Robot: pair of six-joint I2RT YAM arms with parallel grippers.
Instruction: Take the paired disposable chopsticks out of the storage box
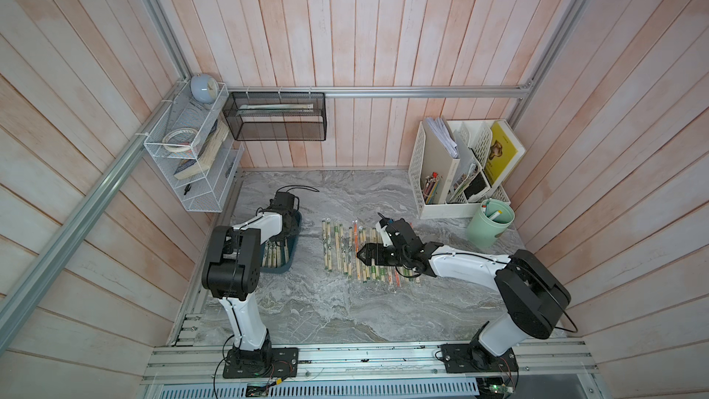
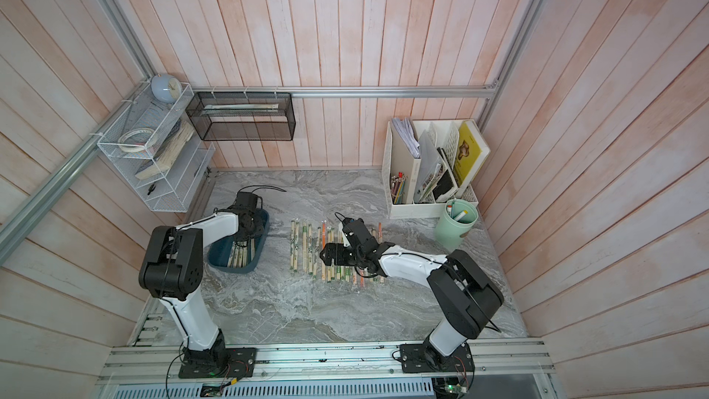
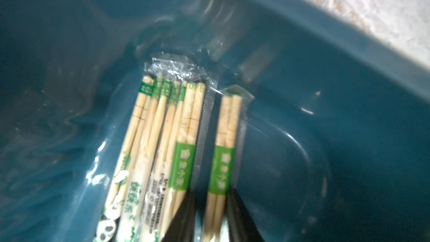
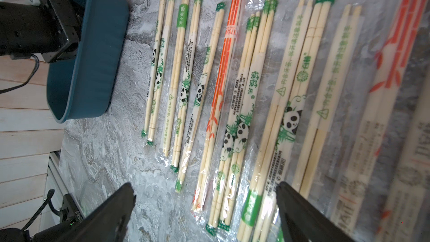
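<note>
In the left wrist view, several wrapped chopstick pairs (image 3: pixel 152 152) lie side by side in the blue storage box (image 3: pixel 367 62). One pair with a green band (image 3: pixel 221 168) lies a little apart on the right. My left gripper is inside the box, part open, with its dark fingers (image 3: pixel 181 224) on either side of that pair; a gap shows on its left, while the right finger is close to it. My right gripper stands wide open over the row of wrapped chopsticks (image 4: pixel 241 125) on the table, its fingers blurred.
A white file holder (image 1: pixel 450 209) and a green cup (image 1: pixel 487 227) stand at the back right. Mesh shelves (image 1: pixel 192 140) are at the left wall. The marble table (image 1: pixel 347 317) is clear in front of the row.
</note>
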